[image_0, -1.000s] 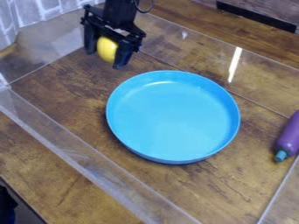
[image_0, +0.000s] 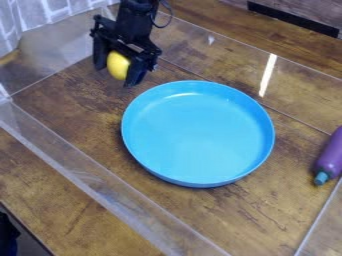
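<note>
My black gripper (image_0: 122, 62) is at the upper left of the camera view, low over the wooden table, its fingers open around a yellow object (image_0: 118, 66). Whether the fingers touch it cannot be told. A large blue plate (image_0: 198, 132) lies in the middle, to the lower right of the gripper.
A purple object with a blue tip (image_0: 330, 155) lies at the right edge. Clear plastic-like walls or edges run along the left and bottom. Bare wood is free left of the plate and at the upper right.
The gripper and the yellow object have shifted slightly down and to the left. The plate and purple object have not moved.
</note>
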